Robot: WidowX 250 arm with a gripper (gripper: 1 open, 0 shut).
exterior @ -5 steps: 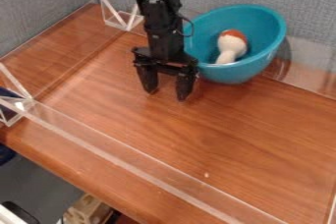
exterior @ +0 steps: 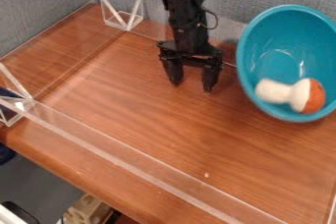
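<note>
My black gripper (exterior: 191, 71) stands upright over the wooden table near its back, fingers apart and open, with nothing between them. To its right, a teal bowl (exterior: 276, 36) is tipped toward the camera, showing its inside. A white object with an orange end (exterior: 282, 92) lies in the lower part of the bowl.
The wooden table (exterior: 157, 149) is clear in the middle and front. Clear low walls edge it, with white frames (exterior: 14, 101) at the left and back. Grey padded walls stand behind, and boxes sit below the front left edge.
The bowl has moved right and toward the camera and tilted further, with the white-and-orange object shifting down with it. My gripper has moved right and slightly back.
</note>
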